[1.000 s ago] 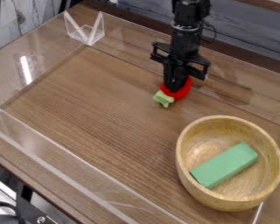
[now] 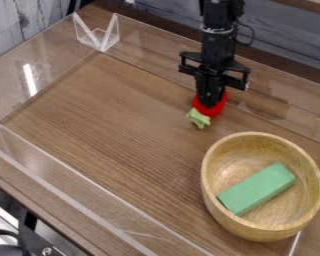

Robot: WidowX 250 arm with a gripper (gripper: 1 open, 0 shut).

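Observation:
The black gripper (image 2: 211,92) reaches down from the top of the view onto a red object (image 2: 214,107) on the wooden table. A small pale green piece (image 2: 199,119) pokes out at its lower left. The fingertips overlap the red object; whether they grip it I cannot tell.
A light wooden bowl (image 2: 220,150) holding a green block (image 2: 256,189) stands at the lower right. A clear, angular plastic item (image 2: 96,31) is at the upper left. The left and middle of the table (image 2: 96,130) are clear.
The gripper and red object have shifted slightly over the last second, with the green piece moving a little to the right.

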